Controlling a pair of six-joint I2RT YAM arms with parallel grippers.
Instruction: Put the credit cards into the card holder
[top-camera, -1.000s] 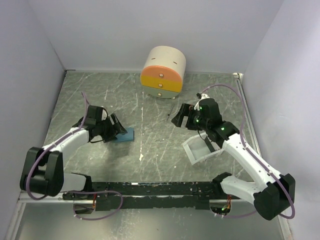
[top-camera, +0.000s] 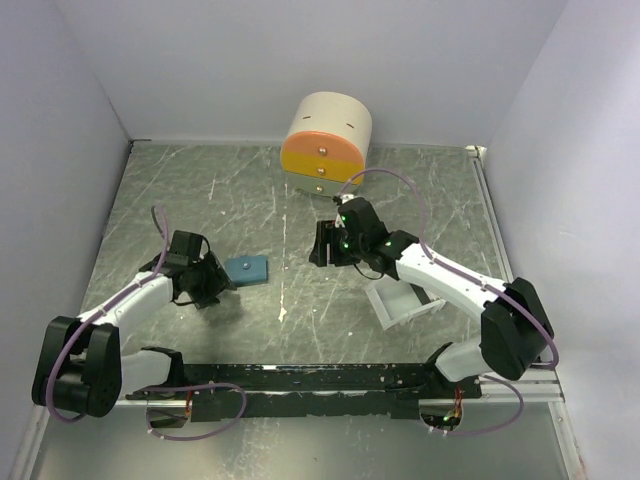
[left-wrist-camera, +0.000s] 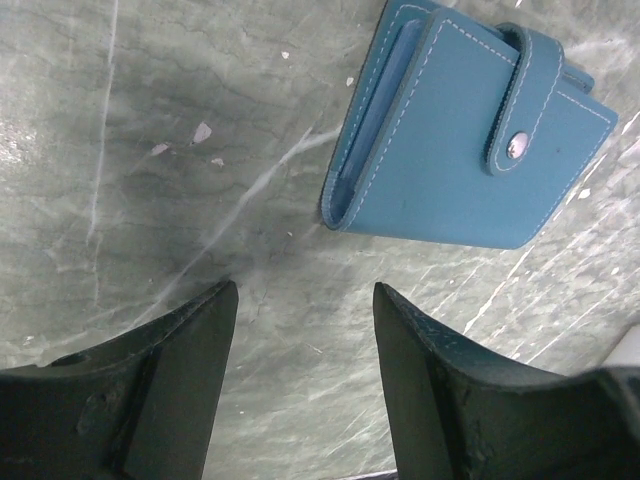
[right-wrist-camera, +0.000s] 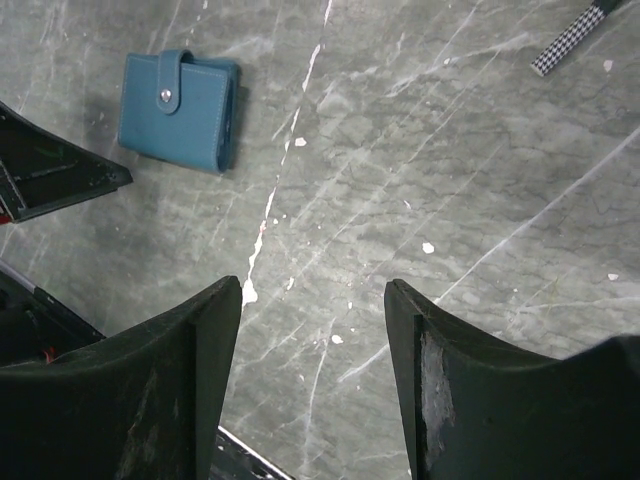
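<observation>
The blue card holder (top-camera: 247, 268) lies on the table left of centre. Its strap is snapped down, and one stitched edge stands slightly parted in the left wrist view, where the card holder (left-wrist-camera: 470, 130) fills the upper right. My left gripper is open just beside it, bare table between its fingers. In the right wrist view the card holder (right-wrist-camera: 178, 108) sits at upper left, a dark left-gripper finger (right-wrist-camera: 70, 170) close by. My right gripper is open and empty above the middle of the table. I can make out no credit cards in any view.
A white tray (top-camera: 388, 312) holding something dark stands under the right arm. A toy drawer cabinet (top-camera: 325, 145) stands at the back wall. A thin checkered and black stick (right-wrist-camera: 565, 45) shows at upper right. Table between the grippers is clear except for the blue card holder.
My left gripper has moved off the card holder to its left and front, uncovering it. The right gripper has swung left toward the table's middle, and its fingers have narrowed.
</observation>
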